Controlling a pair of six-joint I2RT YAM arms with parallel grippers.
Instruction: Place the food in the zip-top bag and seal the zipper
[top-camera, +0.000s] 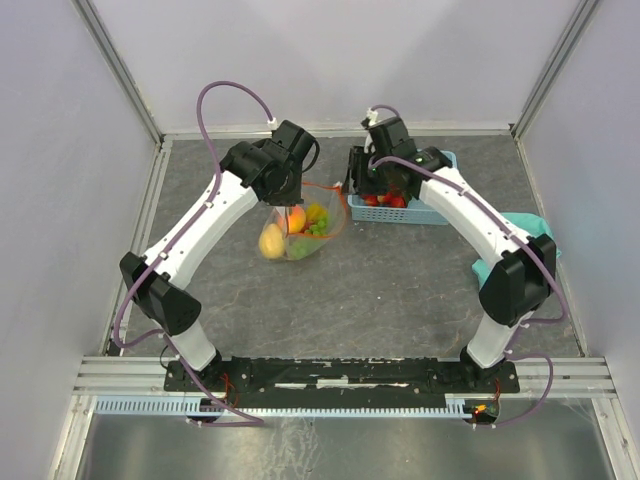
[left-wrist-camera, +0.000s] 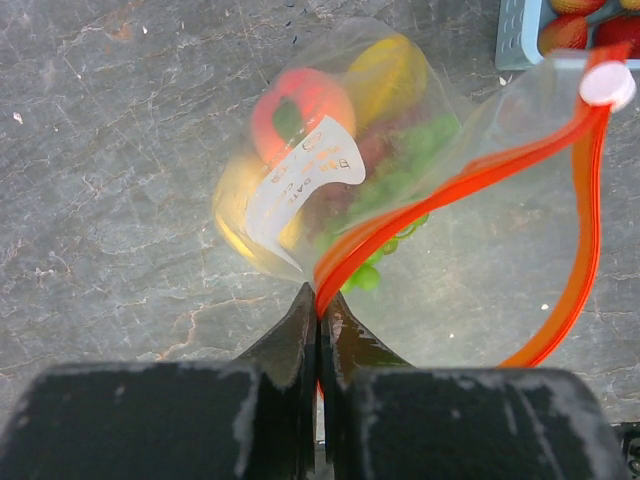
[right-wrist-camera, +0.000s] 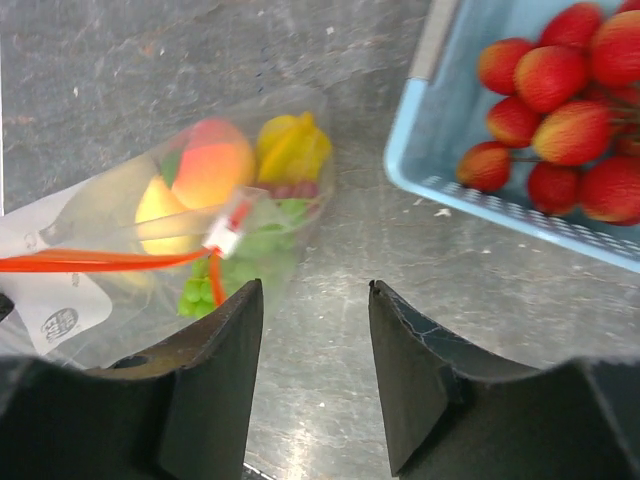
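A clear zip bag (top-camera: 330, 220) with orange zipper holds a peach (left-wrist-camera: 300, 100), yellow fruit (left-wrist-camera: 385, 75) and green grapes (left-wrist-camera: 365, 270). My left gripper is shut on the bag's zipper edge. My right gripper stands open beside the bag, above bare table, with nothing between its fingers. The zipper's white slider (left-wrist-camera: 607, 84) shows at the bag's upper right in the left wrist view.
A blue basket (right-wrist-camera: 405, 140) of red fruit (right-wrist-camera: 565, 135) stands behind and right of the bag. A teal cloth (top-camera: 520, 230) lies at the right. The front table is clear.
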